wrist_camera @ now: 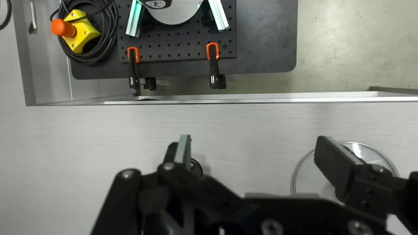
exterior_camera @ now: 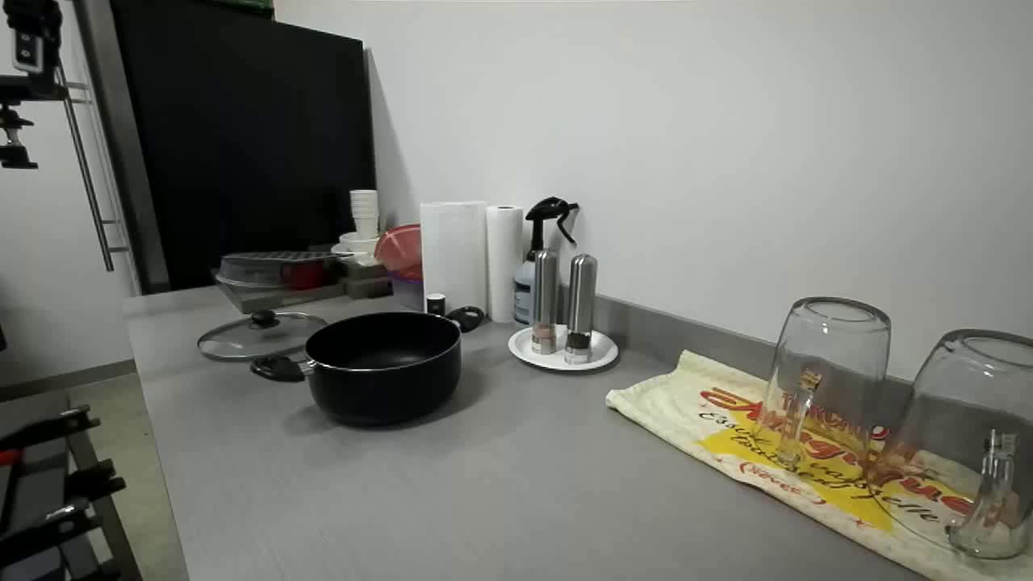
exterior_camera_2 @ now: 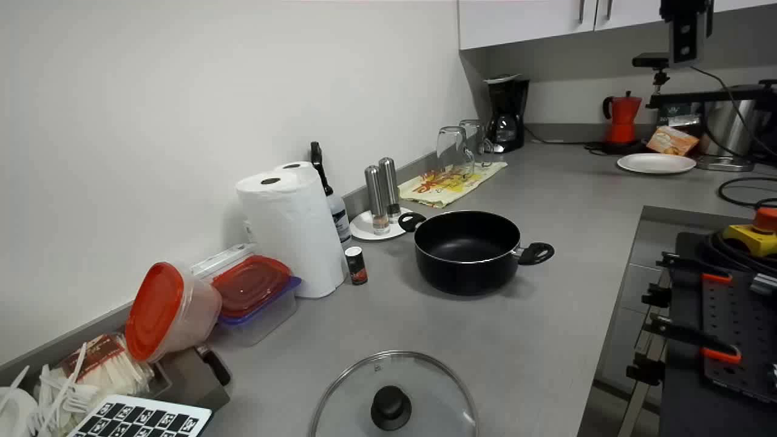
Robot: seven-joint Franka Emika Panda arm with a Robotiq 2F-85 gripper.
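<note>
My gripper is open high above the counter, its two fingers spread wide with nothing between them. Below it, the wrist view shows bare counter, with the glass lid (wrist_camera: 366, 152) partly hidden behind the right finger. A black pot (exterior_camera_2: 467, 255) with two side handles stands uncovered on the counter, and its visible inside looks empty. Apart from it lies the glass lid (exterior_camera_2: 430, 379), its black knob up. In the wrist view the gripper hides most of the pot; only a dark handle (wrist_camera: 197, 167) shows beside the left finger.
Two steel mills (exterior_camera: 581, 300) stand on a white plate (exterior_camera: 605, 355) by the wall. Upturned glass mugs (exterior_camera: 823, 378) rest on a printed towel (exterior_camera: 668, 402). Paper towel rolls (exterior_camera_2: 291, 226), a small spice jar (exterior_camera_2: 356, 265) and plastic containers (exterior_camera_2: 251, 287) line the wall. The front counter is clear.
</note>
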